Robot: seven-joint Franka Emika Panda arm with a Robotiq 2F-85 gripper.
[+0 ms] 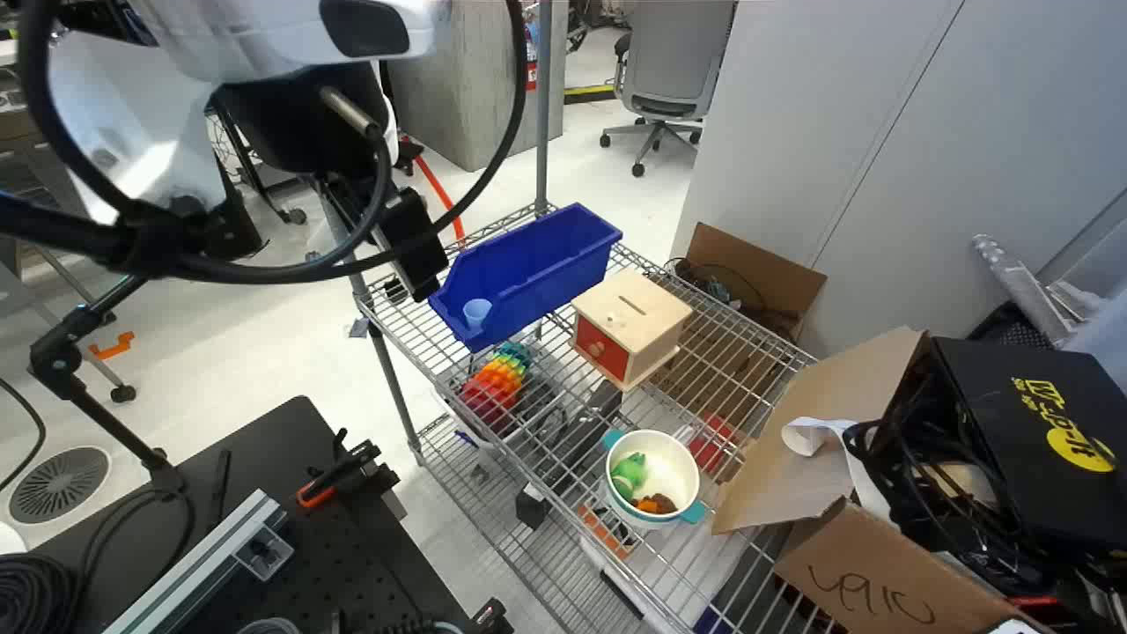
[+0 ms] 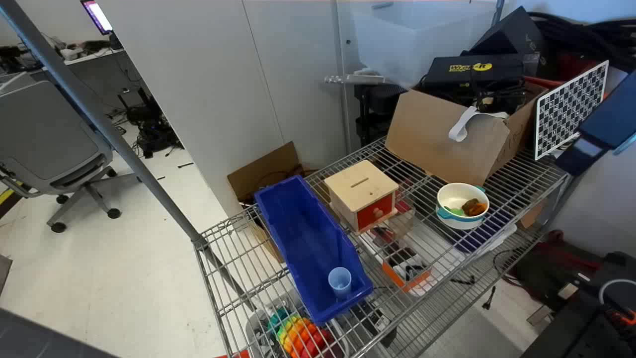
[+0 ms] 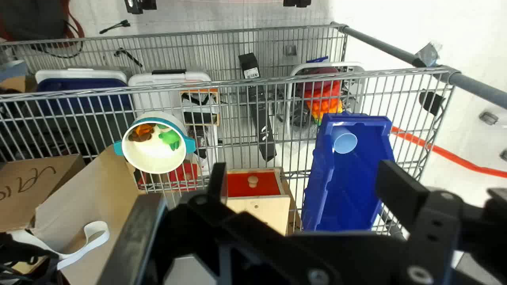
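My gripper hangs above the wire shelf, its two dark fingers wide apart and nothing between them. Exterior view 1 shows its black end left of and above the blue bin point(image 1: 534, 269); exterior view 2 does not show it. Inside the bin, a small light-blue cup point(image 2: 340, 281) stands near one end. Beside the bin is a pale wooden box point(image 2: 361, 186) with a slot in its top and a red drawer point(image 3: 253, 184), which looks closed. A white pot with teal handles point(image 1: 657, 475) holds green and brown-orange pieces.
An open cardboard box point(image 2: 444, 134) full of black gear crowds the shelf end beyond the pot. A grey post point(image 2: 149, 179) rises at the bin's end. Bare wire shelf point(image 1: 549, 412) lies along the front. A rainbow-coloured object point(image 3: 325, 99) sits below the top shelf.
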